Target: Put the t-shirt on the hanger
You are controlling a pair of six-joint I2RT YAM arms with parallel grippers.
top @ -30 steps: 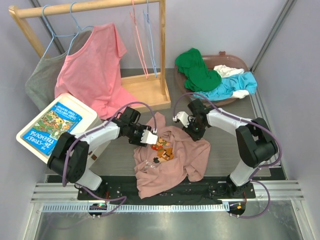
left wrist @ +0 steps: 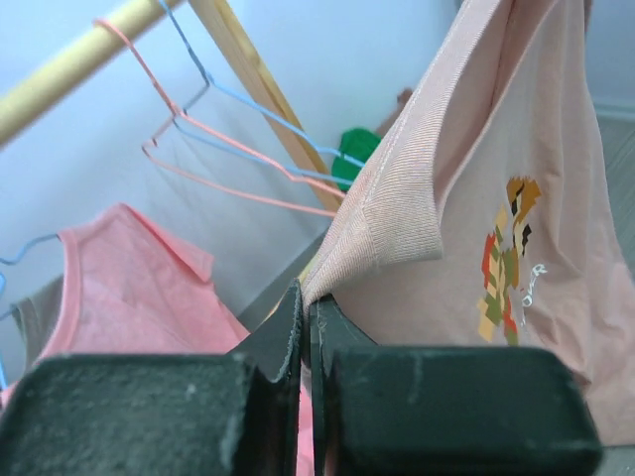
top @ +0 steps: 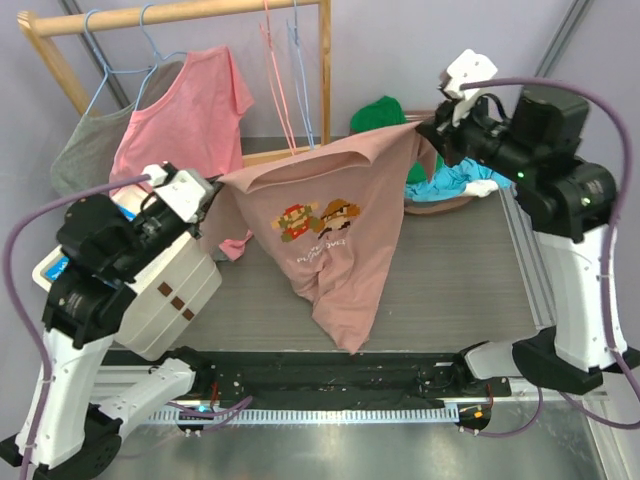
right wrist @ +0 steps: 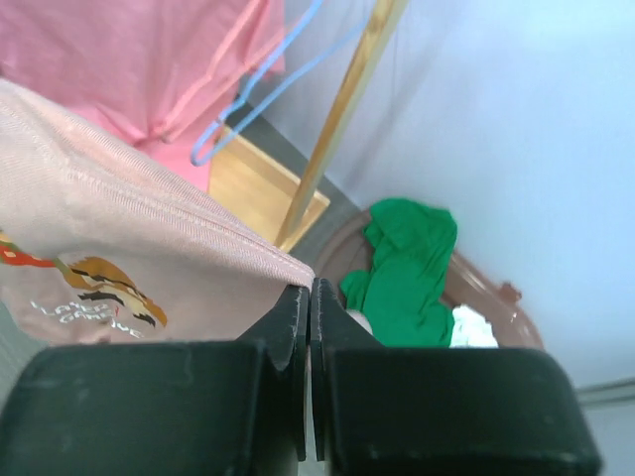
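Observation:
The dusty-pink T-shirt [top: 330, 240] with pixel-art figures hangs stretched between my two grippers, raised above the table. My left gripper [top: 215, 185] is shut on one end of its upper edge, as the left wrist view also shows at the fabric's tip [left wrist: 327, 263]. My right gripper [top: 430, 128] is shut on the other end, its fabric [right wrist: 228, 238] running into the fingertips. Empty pink and blue hangers [top: 280, 95] hang from the wooden rack [top: 170, 14], behind the shirt.
A pink shirt [top: 180, 110] and a grey one hang at the rack's left. A white box [top: 175, 310] sits at left, partly under my left arm. A tub of clothes [top: 450, 178] stands at back right, partly hidden.
Both arms have risen toward the camera and moved apart, lifting the shirt from a crumpled pile on the table into a stretched, hanging sheet.

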